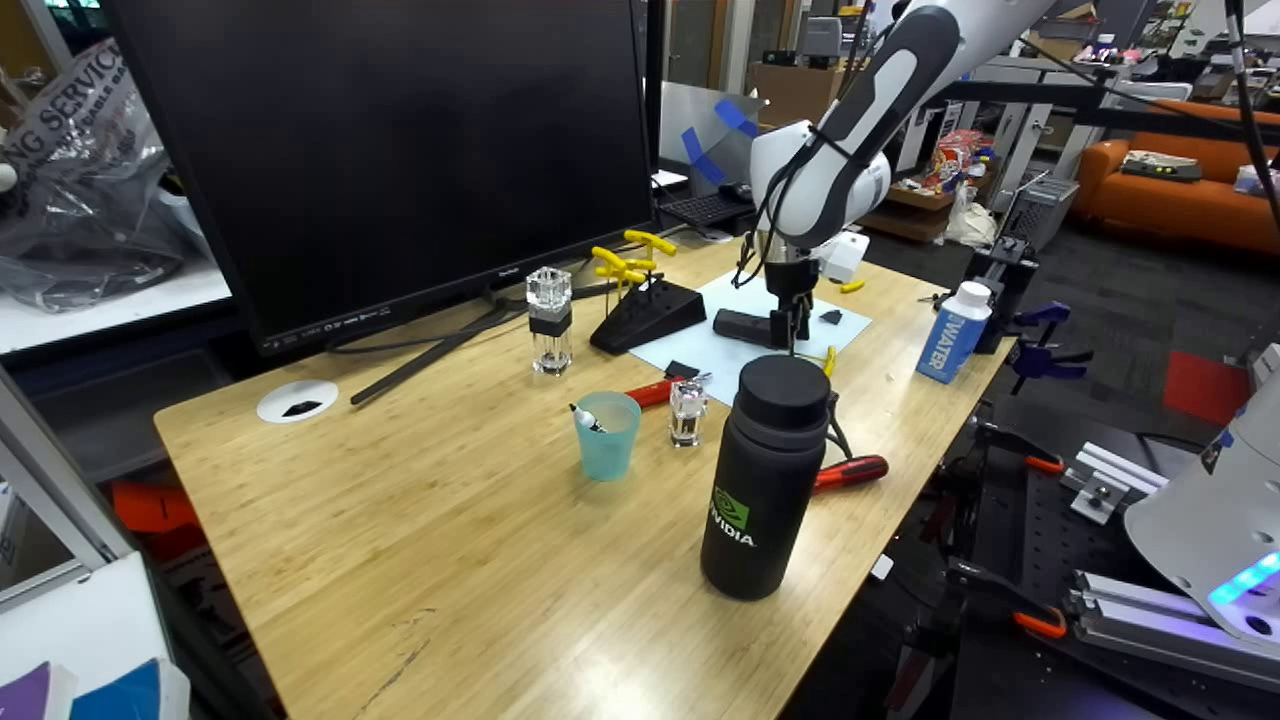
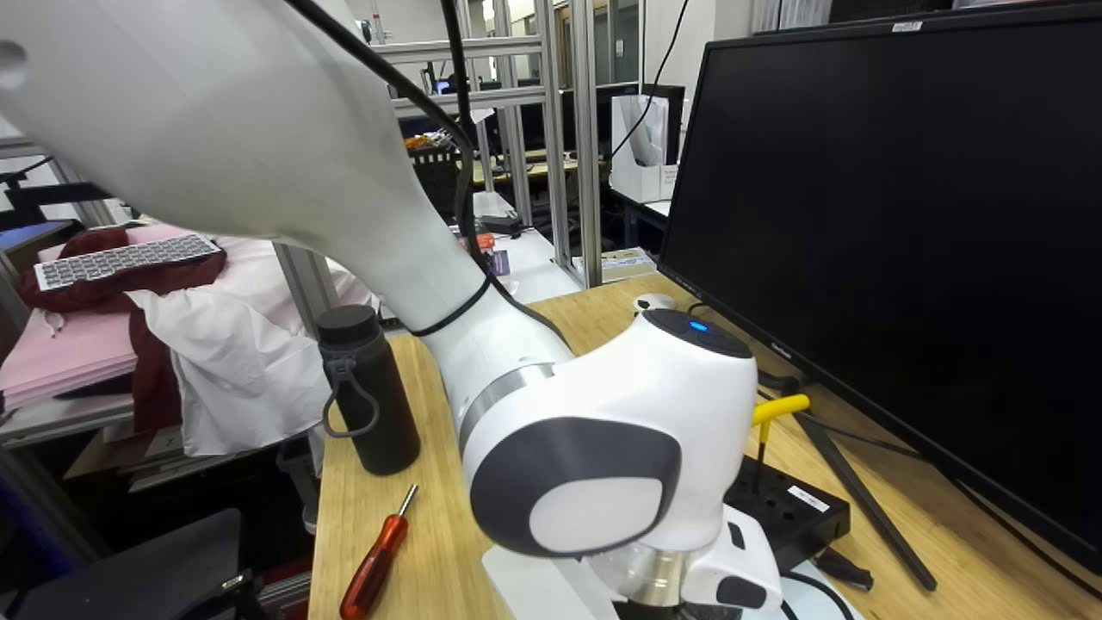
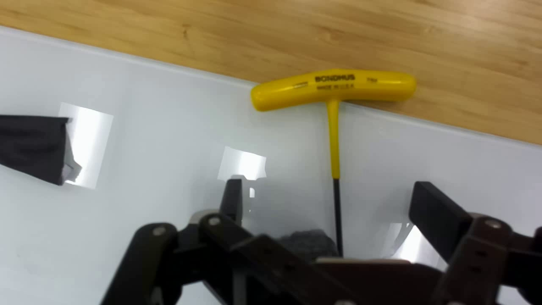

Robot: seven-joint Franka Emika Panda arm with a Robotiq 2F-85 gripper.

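In the wrist view a yellow T-handle hex key [image 3: 333, 87] lies with its handle across the edge of a white sheet [image 3: 152, 132]. Its dark shaft runs down between my open fingers, and its lower end is hidden behind the gripper. My gripper stands open over the sheet, one finger to each side of the shaft, with nothing held. Exterior view 1 has the gripper [image 1: 788, 336] low over the pale sheet, partly hidden behind the black bottle's cap. A black stand [image 1: 648, 317] holding several yellow hex keys is left of it.
A tall black bottle [image 1: 762, 480] stands nearer the camera, with a red screwdriver [image 1: 851, 473] behind it. A teal cup [image 1: 608, 438], clear acrylic pieces [image 1: 549, 318] and a blue-and-white water carton [image 1: 954, 335] stand around the table. The monitor [image 1: 396, 144] borders one side; the front left tabletop is clear.
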